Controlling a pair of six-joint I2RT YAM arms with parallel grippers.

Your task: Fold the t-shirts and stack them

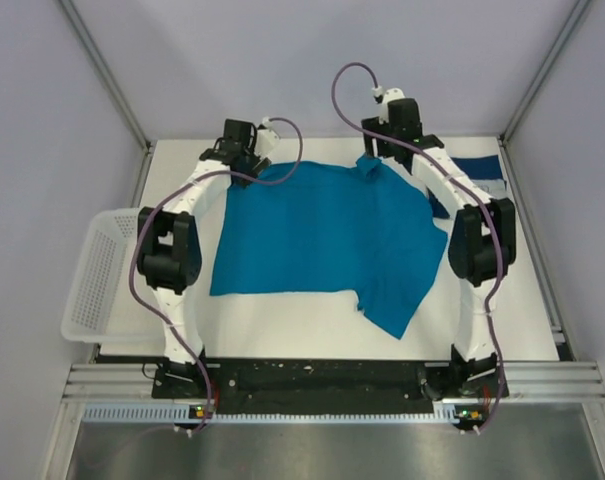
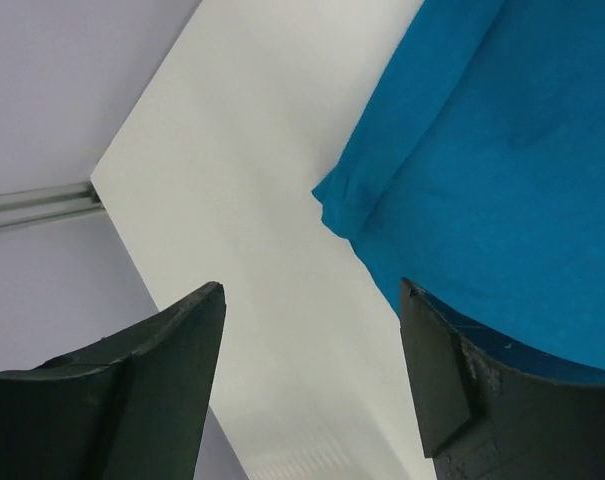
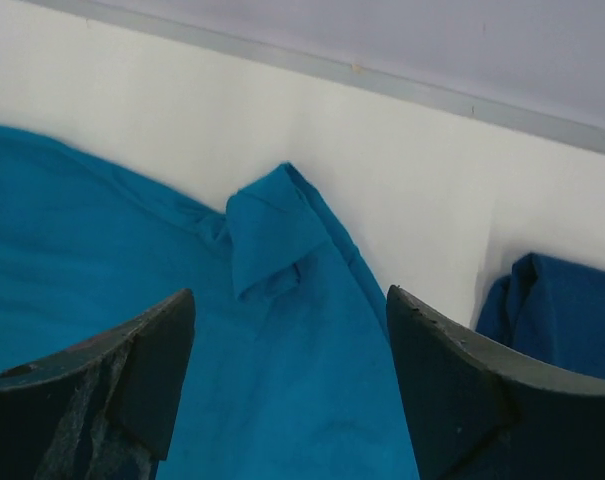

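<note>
A blue t-shirt [image 1: 302, 230] lies spread on the white table, its far edge folded narrowly. My left gripper [image 1: 252, 170] is over its far left corner, open; in the left wrist view that corner [image 2: 352, 205] lies beyond the fingers, nothing between them. My right gripper [image 1: 377, 140] is open above the bunched far right part [image 3: 277, 230] of the shirt, with nothing held.
A dark navy folded garment [image 1: 474, 170] with a light band lies at the back right. An empty white basket [image 1: 84, 280] stands at the left. Table strips are bare behind and in front of the shirt.
</note>
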